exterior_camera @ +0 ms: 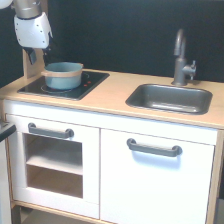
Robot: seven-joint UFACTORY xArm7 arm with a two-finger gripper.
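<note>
My gripper (38,56) hangs at the upper left, above and to the left of a blue-grey pot (63,76). Its dark fingers are small against the dark wall, so whether they are apart or together is unclear. The pot stands upright on the black stove top (38,87), its rim brownish and a handle pointing left. A gap shows between the gripper and the pot.
A metal sink (170,97) with a dark faucet (180,60) is set into the right of the wooden counter (115,92). Below are an oven-like door (85,165) and a white cabinet door (150,180), both with dark handles. The counter between stove and sink is clear.
</note>
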